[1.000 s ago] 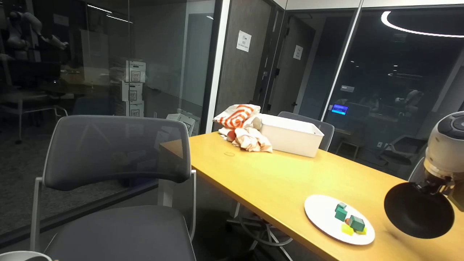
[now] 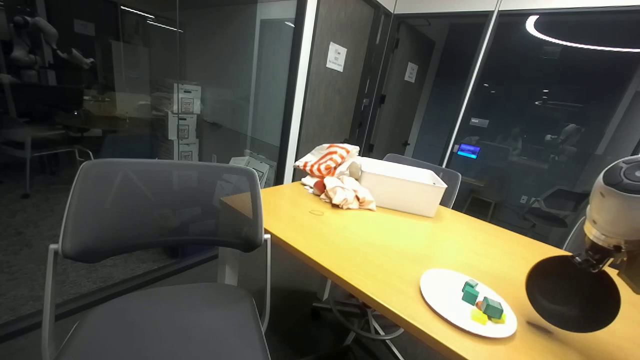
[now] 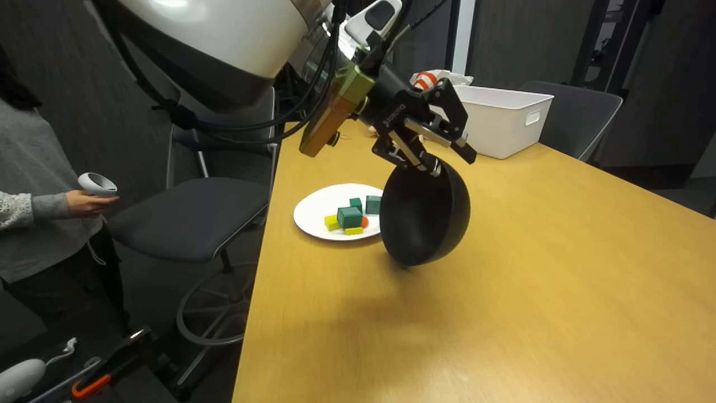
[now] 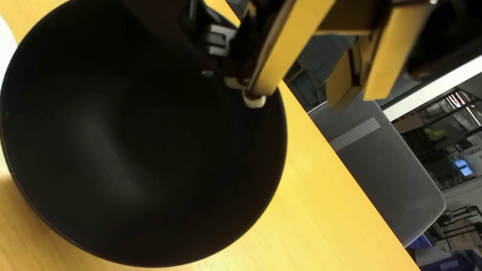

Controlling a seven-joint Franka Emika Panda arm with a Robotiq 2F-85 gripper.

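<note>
A black bowl stands tilted steeply on its side, its lower edge at or just above the table. My gripper is at the upper rim with its fingers spread apart. In the wrist view, one fingertip lies inside the bowl, while the other finger is well outside the rim, with a gap between. Whether the inner finger still presses on the bowl is unclear. Beside the bowl, a white plate carries several green blocks, yellow pieces and a reddish-orange piece.
At the table's far end stand a white bin and a crumpled white-and-orange bag. The table's middle is clear. A grey chair is beside the table. A person holding a controller stands off its edge.
The bowl has shifted slightly left and down in exterior view 1, along with my gripper.
</note>
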